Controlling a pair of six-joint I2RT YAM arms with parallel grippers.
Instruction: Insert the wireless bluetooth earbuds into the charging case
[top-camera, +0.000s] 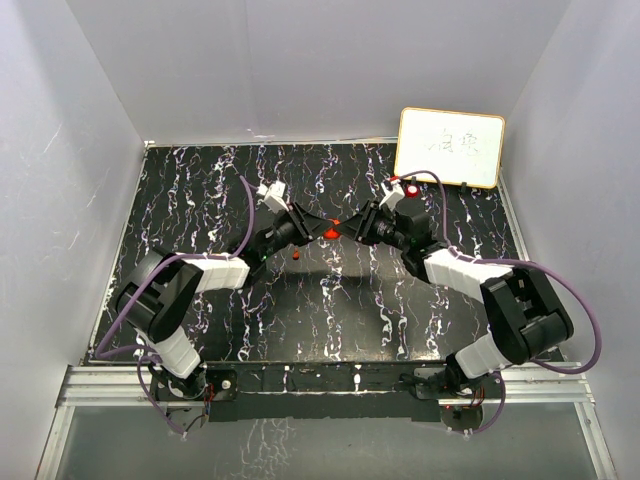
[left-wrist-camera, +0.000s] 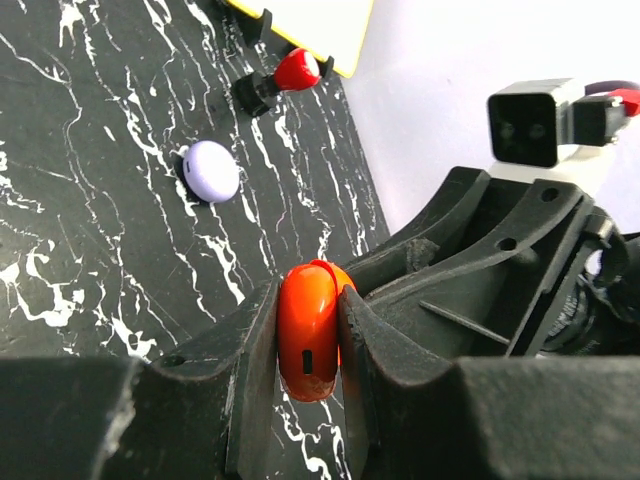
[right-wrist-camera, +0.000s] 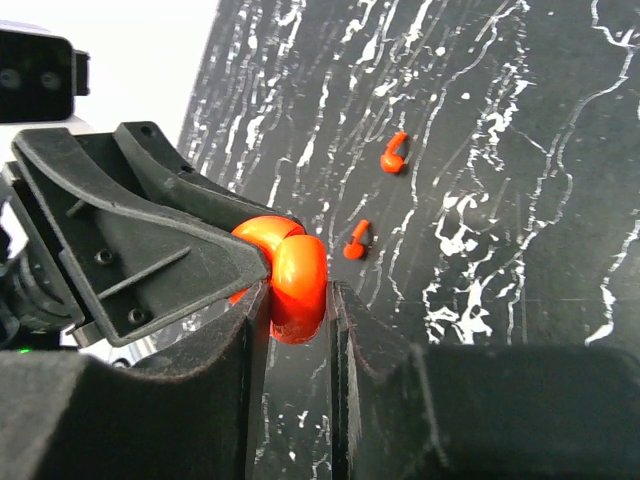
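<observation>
The glossy orange-red charging case (top-camera: 331, 233) is held above the table between my two grippers, which meet from either side. In the left wrist view, my left gripper is shut on the case (left-wrist-camera: 307, 345). My right gripper is also shut on it. A groove divides two rounded parts of the case (right-wrist-camera: 300, 275) in the right wrist view; whether the lid is open cannot be told, and its inside is hidden. Two red earbuds lie apart on the table: a farther earbud (right-wrist-camera: 393, 155) and a nearer earbud (right-wrist-camera: 356, 241). One earbud (top-camera: 296, 254) shows from above.
A whiteboard (top-camera: 449, 147) stands at the back right, with a red-topped black object (left-wrist-camera: 282, 80) near its foot. A pale lavender round object (left-wrist-camera: 211, 171) rests on the dark marbled table. The table's front and left areas are clear.
</observation>
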